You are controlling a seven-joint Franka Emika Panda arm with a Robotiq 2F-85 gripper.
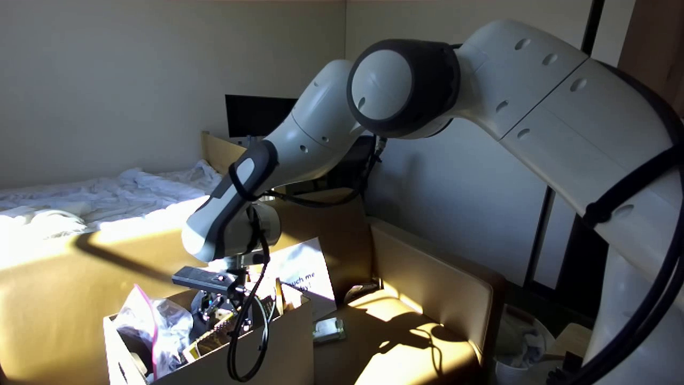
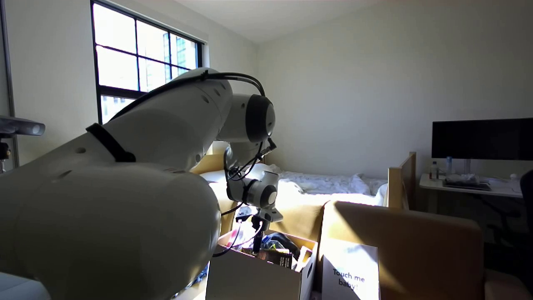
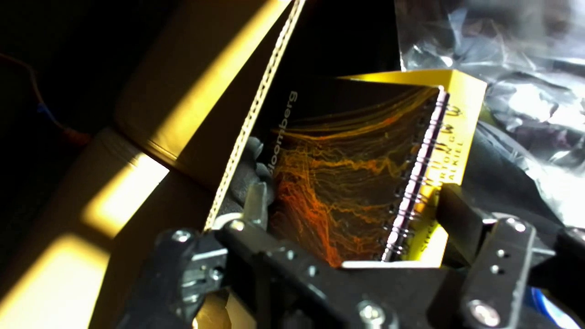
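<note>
In the wrist view my gripper stands open over a spiral notebook (image 3: 334, 170) with a black cover, orange lines and "Bloomberg" lettering. One finger (image 3: 255, 204) is by the notebook's lettered side, near the box wall. The other finger (image 3: 459, 222) is past the spiral binding, over a yellow book (image 3: 465, 123) that lies partly under the notebook. Contact with either cannot be told. In exterior view 1 the gripper is down inside the open cardboard box (image 1: 282, 349), its fingers partly hidden by cables and clutter.
A clear plastic bag (image 3: 526, 76) bulges beside the books. A white sign (image 1: 308, 269) leans against the couch (image 1: 423, 263) behind the box. A small pale green packet (image 1: 328, 329) lies on the seat. The box's corrugated edge (image 3: 253, 118) rises close to one finger.
</note>
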